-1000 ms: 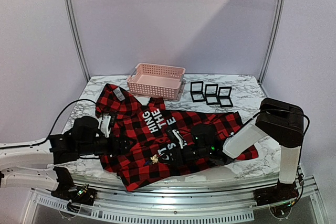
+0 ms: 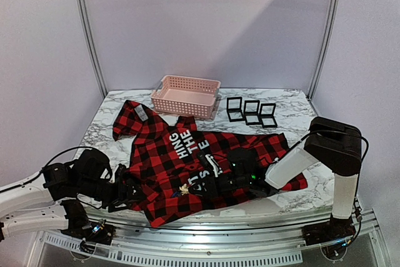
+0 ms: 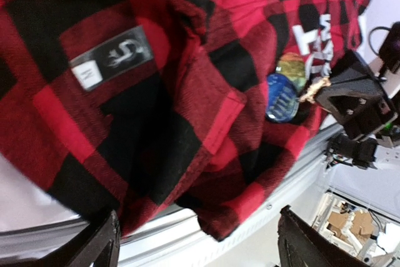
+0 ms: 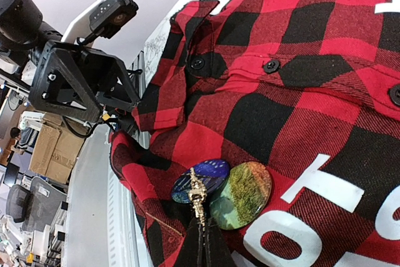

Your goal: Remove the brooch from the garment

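A red and black plaid garment [image 2: 156,161] with white lettering lies spread over the table. In the right wrist view my right gripper is shut on one end of a small gold brooch [image 4: 197,193]. The brooch is over the cloth, in front of a blue round badge [image 4: 215,172] and beside a green-yellow round badge [image 4: 242,195]; whether its pin is still in the cloth cannot be seen. My left gripper [image 2: 133,193] stands open above the garment's near left part, its fingers [image 3: 100,242] wide apart with folded plaid cloth between and beyond them.
At the back stands an empty pink basket [image 2: 186,84]. Several small black frames [image 2: 251,112] stand to its right. Bare marble tabletop [image 2: 294,101] shows at the back right. A metal rail [image 2: 206,232] runs along the near edge.
The right gripper and brooch have hardly moved.
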